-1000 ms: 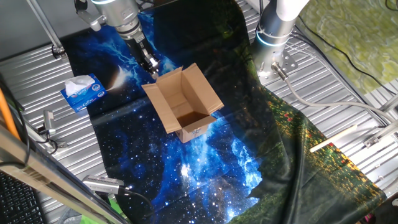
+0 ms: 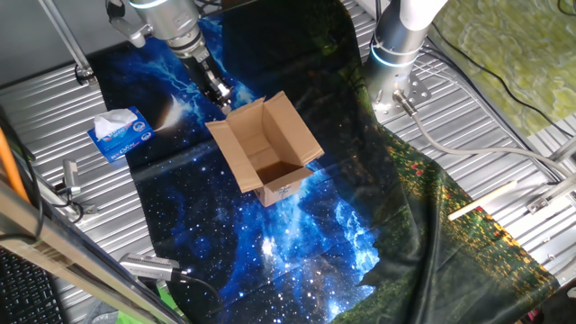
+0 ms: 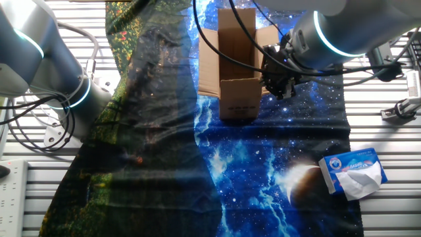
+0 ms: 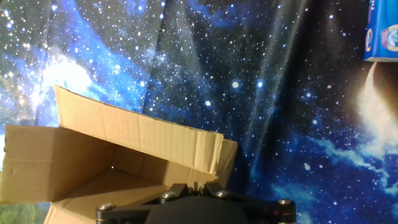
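Note:
An open cardboard box (image 2: 246, 155) stands on the space-print cloth, its flaps spread outward and no object visible inside. In the wrist view the near flap of the box (image 4: 137, 130) crosses the lower left. My gripper (image 2: 224, 96) is at the box's corner on the side toward the tissue box; from above, the arm hides part of it (image 3: 279, 76). The fingertips of the gripper come together at the bottom of the wrist view, just below the flap's end. Nothing shows between them, and whether they touch the cardboard is unclear.
A blue tissue box (image 2: 121, 135) with a white tissue lies at the cloth's edge. The robot's metal base column (image 2: 393, 67) stands on the other side. Cables hang across the second exterior view. Much of the wrinkled cloth (image 3: 158, 158) is bare.

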